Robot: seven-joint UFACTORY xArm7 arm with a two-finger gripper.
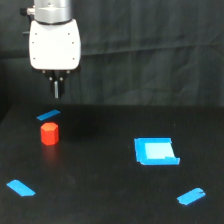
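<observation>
A red block [49,133], roughly six-sided in outline, rests on the dark table toward the left. Above it, near the far edge, hangs my gripper [57,94], pointing straight down and well clear of the block. Its dark fingers look close together, but they are too small and dim to tell open from shut. Farther right lies a white square [158,150] edged with blue tape.
Blue tape strips lie flat on the table: one [48,116] behind the red block, one [20,188] at the front left and one [190,196] at the front right. The middle of the table is bare. A dark curtain [150,60] hangs behind.
</observation>
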